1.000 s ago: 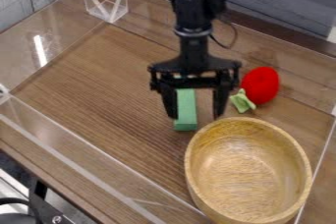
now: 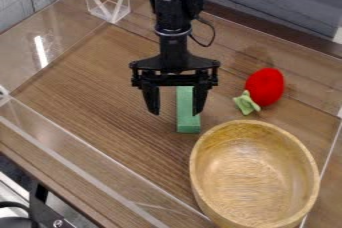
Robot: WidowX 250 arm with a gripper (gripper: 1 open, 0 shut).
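My black gripper (image 2: 174, 98) hangs over the middle of the wooden table, its fingers spread apart on either side. A green oblong block (image 2: 189, 123) lies just behind and below the right finger, partly hidden by it. I cannot tell whether they touch. Nothing shows held between the fingers.
A large tan bowl (image 2: 254, 177) fills the lower right. A red round object (image 2: 265, 85) and a small light-green piece (image 2: 245, 103) lie at the right. The left side of the table (image 2: 80, 112) is clear.
My gripper has moved left and somewhat up in the view, away from the red object and bowl. The green block looks about where it was.
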